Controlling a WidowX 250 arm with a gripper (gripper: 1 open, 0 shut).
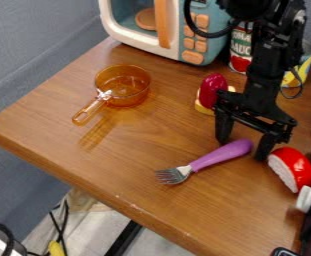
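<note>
My black gripper [242,146] is low over the right-middle of the wooden table, its fingers apart around the back end of a fork [225,152] with a purple handle and metal tines. The fork lies on the table, tines toward the front left. Whether the fingers touch the handle is unclear.
An orange transparent pan [122,82] sits at the left. A red object [213,88] is behind the gripper. A toy microwave [142,20] and cans stand at the back. A red-and-white item [290,169] lies to the right. The front-left table is clear.
</note>
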